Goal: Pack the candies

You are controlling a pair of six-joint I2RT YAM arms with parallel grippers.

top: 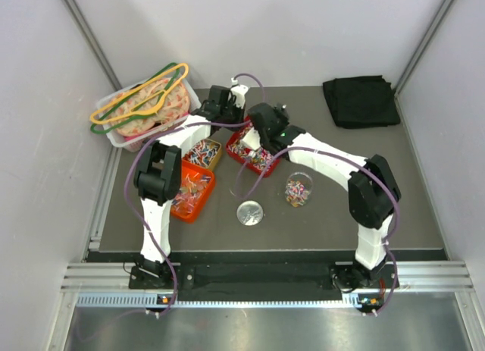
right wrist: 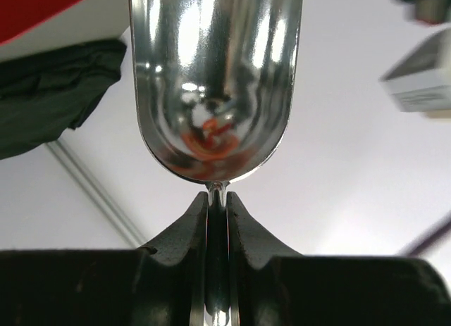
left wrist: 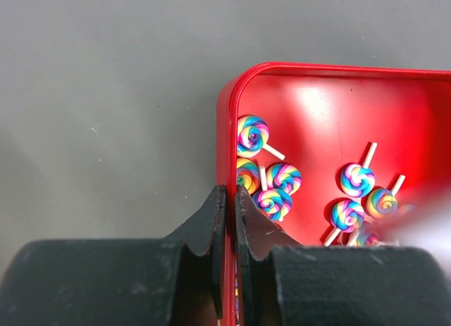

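Note:
My left gripper is shut on the side rim of the red tray [left wrist: 338, 70]; several swirled lollipops [left wrist: 252, 136] lie inside it. From above, more candies [top: 261, 161] show in the near part of this tray, the rest being covered by my right arm. In the right wrist view my right gripper is shut on the handle of a shiny metal scoop [right wrist: 211, 79]. No candy can be seen in the scoop bowl. A clear round jar [top: 298, 189] with candies stands to the tray's near right.
A round silver lid [top: 250, 213] lies left of the jar. Left of it are an orange tray [top: 186, 216] and a tan box [top: 217, 161], both holding candies. A heaped clear bin [top: 136, 142] and folded black cloth [top: 361, 102] sit further back. The right side is bare except for the folded black cloth at the back.

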